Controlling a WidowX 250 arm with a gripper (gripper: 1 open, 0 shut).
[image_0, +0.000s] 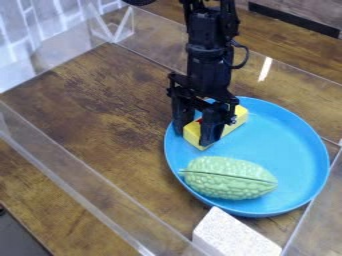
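Observation:
The black gripper (201, 118) is down over the upper left part of a blue plate (287, 160), shut on a yellow block (227, 117) with some red on it, which the fingers partly hide. Below it on the plate, a pale green ridged vegetable (230, 178) lies sideways, apart from the fingertips.
A white block (235, 236) sits at the front, below the plate. The wooden surface (80, 130) to the left is clear. Clear plastic walls run along the edges of the area.

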